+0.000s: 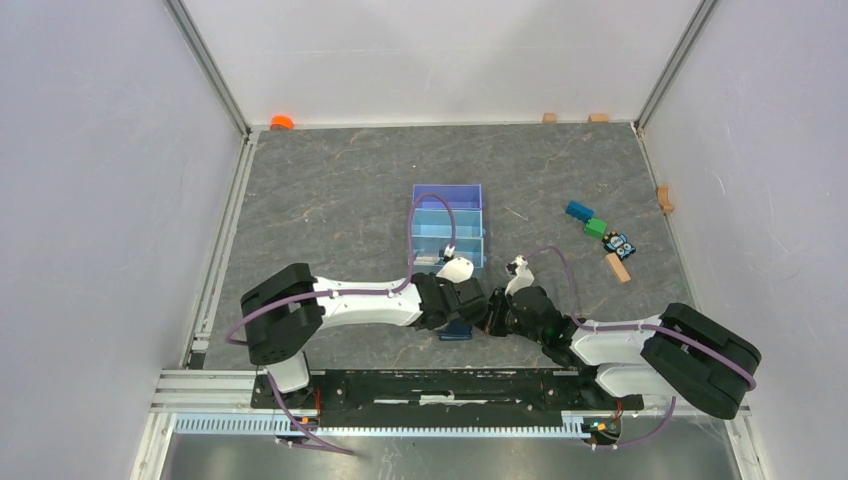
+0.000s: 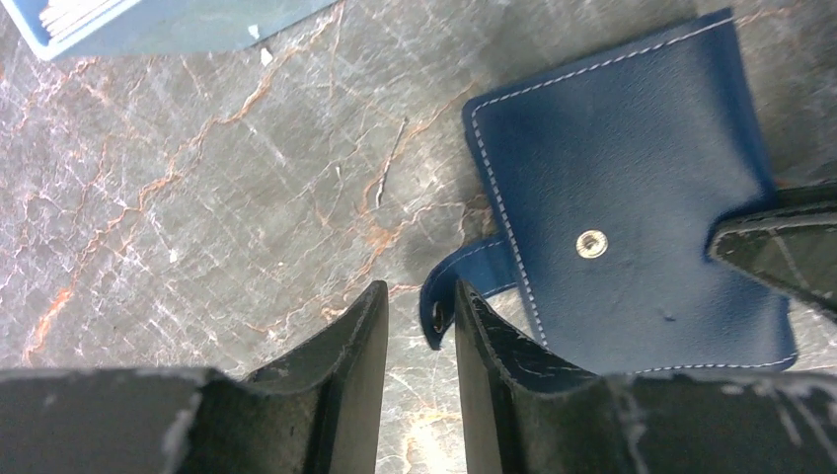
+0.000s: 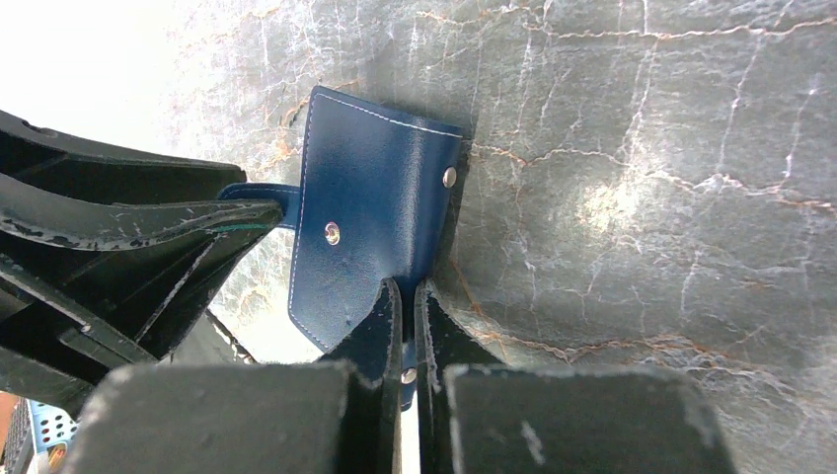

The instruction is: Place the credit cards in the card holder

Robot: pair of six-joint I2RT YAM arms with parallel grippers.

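Note:
A dark blue card holder [image 2: 632,188] with pale stitching and a metal snap lies on the grey table. Its narrow strap [image 2: 469,267] sticks out on one side, the curled end between the spread fingertips of my left gripper, which is part open. In the right wrist view that gripper's dark fingers [image 3: 237,212] reach over the strap end. My right gripper is shut at the holder's opposite edge, with a strip of blue leather showing between its fingers. From above, both grippers hide most of the holder [image 1: 455,332].
Behind the holder stands a blue tray [image 1: 447,222] with several compartments; white cards [image 2: 74,20] show in its nearest one. Blue and green blocks [image 1: 595,228] and a wooden block [image 1: 617,267] lie far right. The table's left side is clear.

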